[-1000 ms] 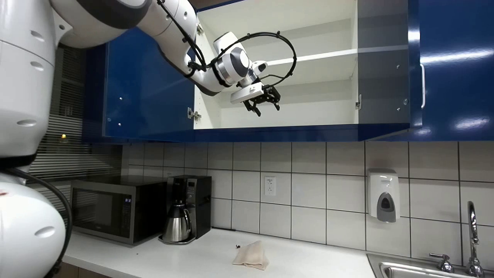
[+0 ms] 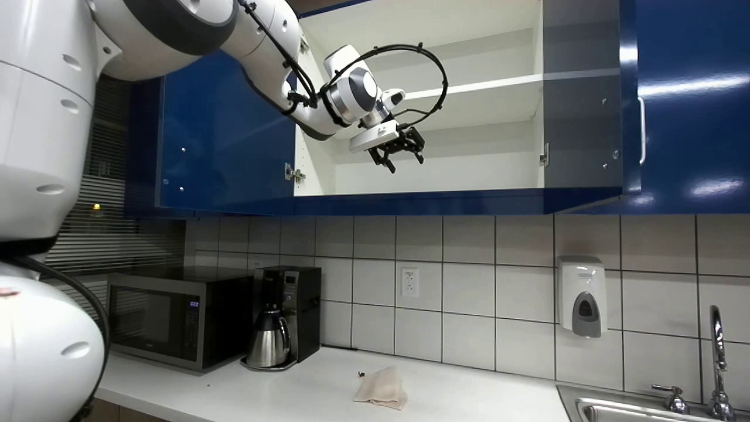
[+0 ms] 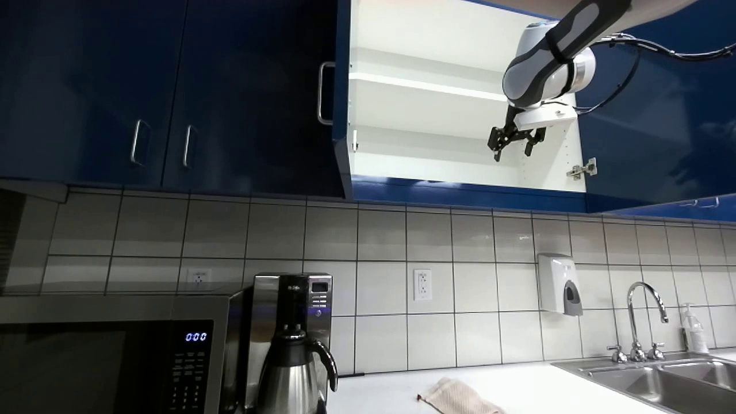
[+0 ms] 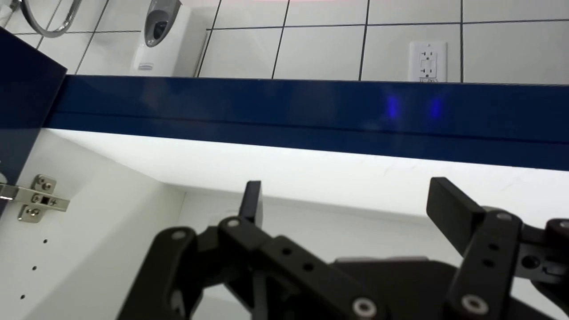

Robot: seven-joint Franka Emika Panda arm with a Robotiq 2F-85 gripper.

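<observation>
My gripper hangs in front of the open upper cabinet, below its middle shelf. Its two black fingers stand wide apart in the wrist view, with the pale cabinet interior behind them and nothing between. In the second exterior view the gripper is toward the right side of the cabinet opening, tipped downward. The cabinet's lower compartment looks empty. Below, on the white counter, lies a crumpled pinkish cloth, far from the fingers.
Blue open doors flank the cabinet, and its blue bottom edge runs close to the gripper. A microwave and a coffee maker with its steel carafe stand on the left. A soap dispenser and sink are at right.
The arm's base and upper links have shifted slightly to the right in the picture. My gripper is nearly where it was. The cloth and cabinet are unchanged.
</observation>
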